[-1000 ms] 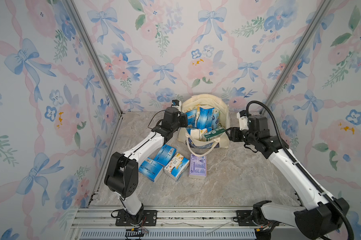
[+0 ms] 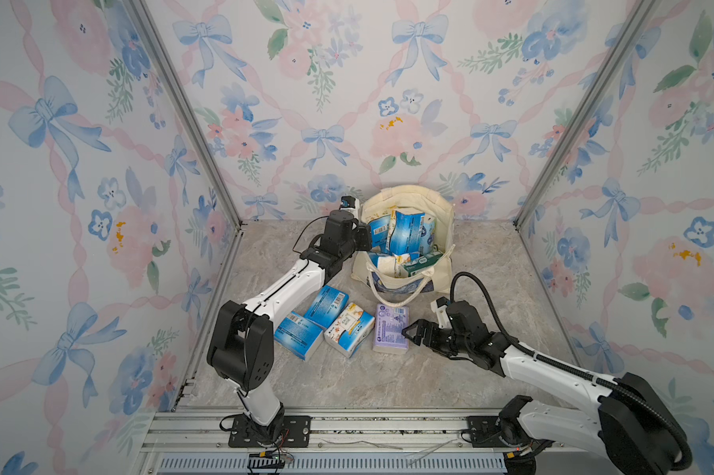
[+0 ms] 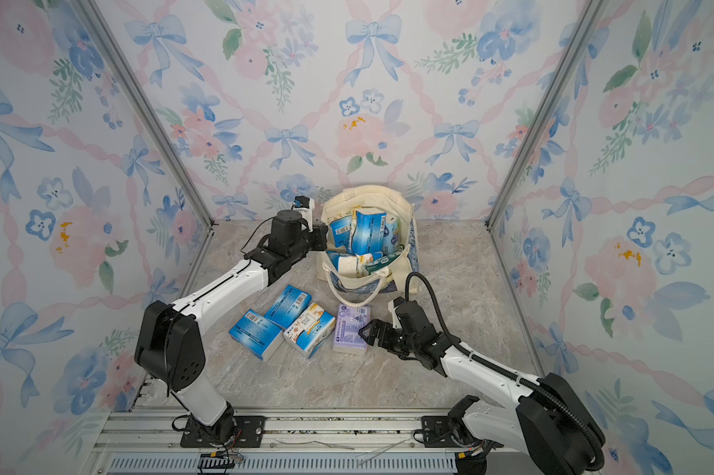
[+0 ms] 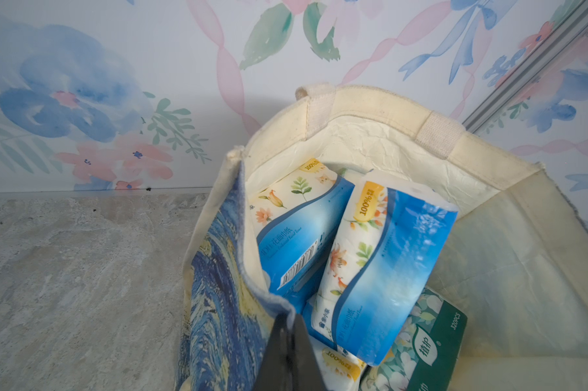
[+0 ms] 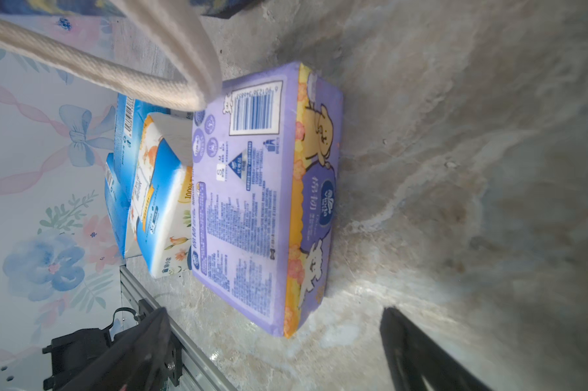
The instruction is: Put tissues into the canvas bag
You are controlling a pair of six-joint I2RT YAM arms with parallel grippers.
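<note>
The cream canvas bag point(image 2: 404, 198) stands at the back centre, holding several blue, white and green tissue packs point(image 4: 388, 267). At its left rim my left gripper is shut, with the rim's edge at its fingertips. My right gripper is open over the lilac tissue pack point(image 5: 242, 208) lying in front of the bag, nothing between its fingers. Two blue packs point(image 2: 297, 336) and a white-and-blue pack point(image 2: 349, 328) lie to the left of the lilac one.
The bag's handle point(image 5: 196, 78) hangs forward close to the lilac pack. The grey floor point(image 2: 523, 277) is clear to the right of the bag and at the back left. Floral walls enclose the sides and back.
My right gripper has come down and forward from the bag's right side to the lilac pack. My left arm stays at the bag's rim.
</note>
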